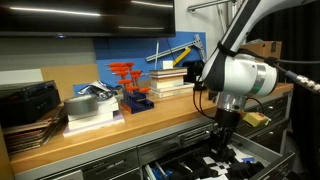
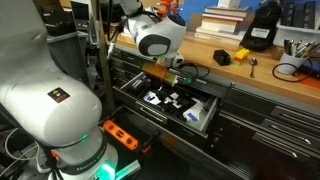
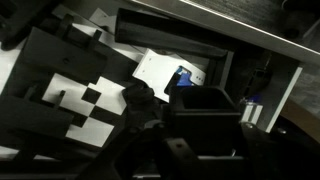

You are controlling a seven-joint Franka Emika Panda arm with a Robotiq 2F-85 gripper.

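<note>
My gripper (image 1: 224, 150) points down over the open drawer (image 2: 213, 115), some way above the things in it. In the wrist view a dark, boxy object (image 3: 203, 101) sits between the fingers, and the fingers look shut on it. Its exact shape is hard to make out against the dark background. Beyond it in the wrist view lie a blue-and-white item (image 3: 183, 77) and a white card (image 3: 157, 70). A black-and-white checkered board (image 3: 88, 105) is to the left.
The drawer's metal edge (image 3: 235, 28) runs close above the gripper in the wrist view. A long black tray (image 3: 165, 32) lies inside. The wooden counter (image 1: 100, 140) carries books (image 1: 170, 82), a roll of duct tape and red stacked pieces (image 1: 124, 72).
</note>
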